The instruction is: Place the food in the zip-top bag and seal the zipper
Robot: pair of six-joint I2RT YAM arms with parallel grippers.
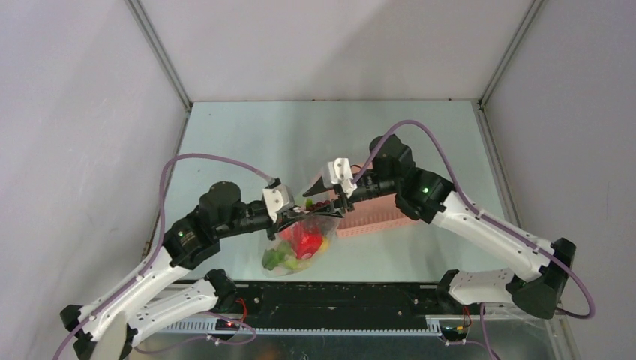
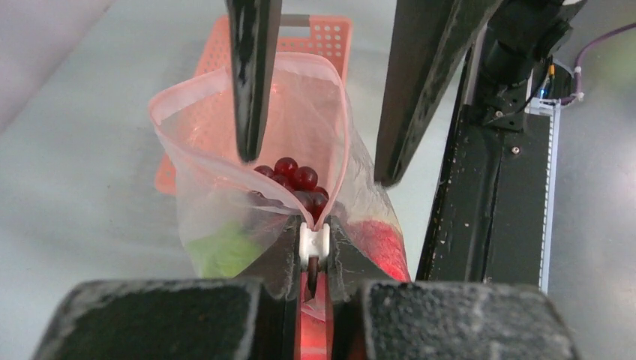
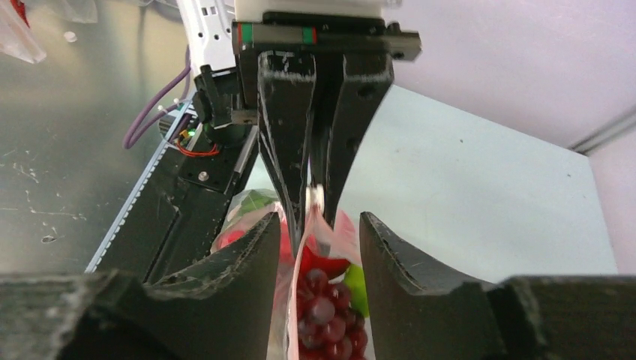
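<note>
The zip bag holds red grapes, red items and green produce in the middle of the table. My left gripper is shut on the white zipper slider at one end of the bag's pink-edged opening, which stands open in the left wrist view. My right gripper is part open over the bag's mouth, its two fingertips just above the left gripper's grip, with the bag's edge and grapes visible beyond them in the right wrist view. The top view largely hides the bag's mouth under both grippers.
A pink perforated basket lies right of the bag, partly under the right arm. The table's front edge and black rail are just below the bag. The table's back and left are clear.
</note>
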